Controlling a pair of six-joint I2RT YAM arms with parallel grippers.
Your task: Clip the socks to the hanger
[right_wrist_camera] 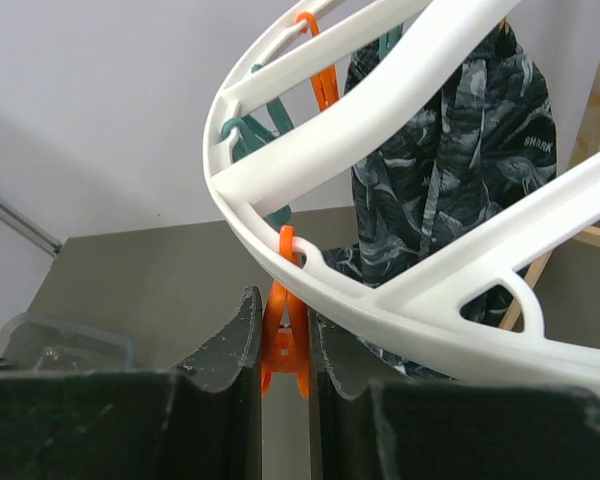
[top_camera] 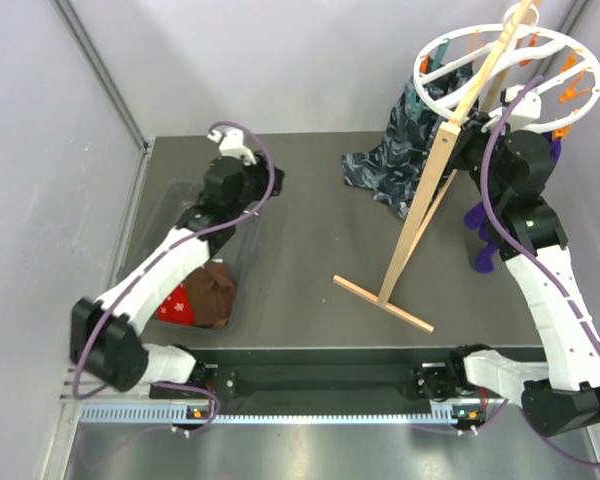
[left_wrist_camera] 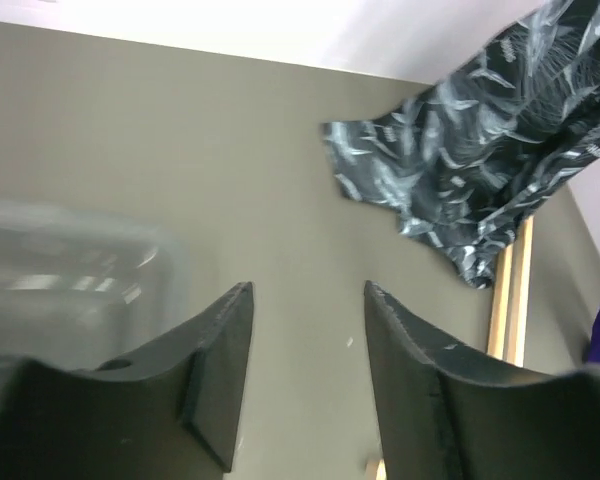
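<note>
A white round clip hanger (top_camera: 427, 93) hangs on the wooden stand (top_camera: 410, 225), with orange and teal clips. Dark camouflage fabric (top_camera: 380, 172) hangs beneath it, and a purple item (top_camera: 484, 255) hangs at its right. In the right wrist view my right gripper is shut on an orange clip (right_wrist_camera: 278, 315) at the hanger's rim. My left gripper is part open above the table beside the bin, with nothing visible between its fingers.
A clear plastic bin (top_camera: 241, 250) at the left holds red patterned (top_camera: 172, 306) and brown cloth (top_camera: 213, 298). The middle of the grey table is bare. The stand's foot (top_camera: 355, 290) lies near the front middle.
</note>
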